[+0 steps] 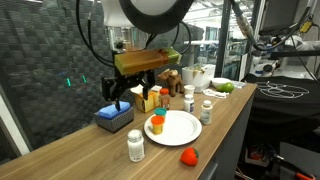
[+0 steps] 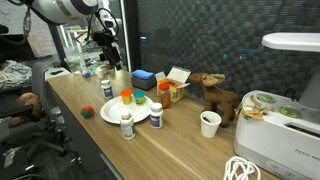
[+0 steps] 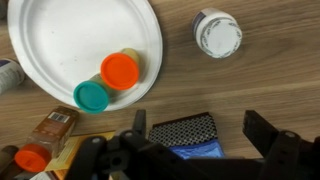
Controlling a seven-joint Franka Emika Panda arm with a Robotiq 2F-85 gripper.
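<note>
My gripper hangs open above the table, up and to the left of the plate, with nothing between its fingers. In the wrist view, the dark box with a blue top lies below and between the spread fingers. An orange-topped cup and a teal-topped one stand side by side at the edge of the white plate. On the bare wood sits a white-lidded jar, apart from the plate.
A red toy strawberry lies near the front edge. Bottles stand around the plate, with a yellow box and a brown toy animal behind. Bare table stretches away at left in exterior view 1.
</note>
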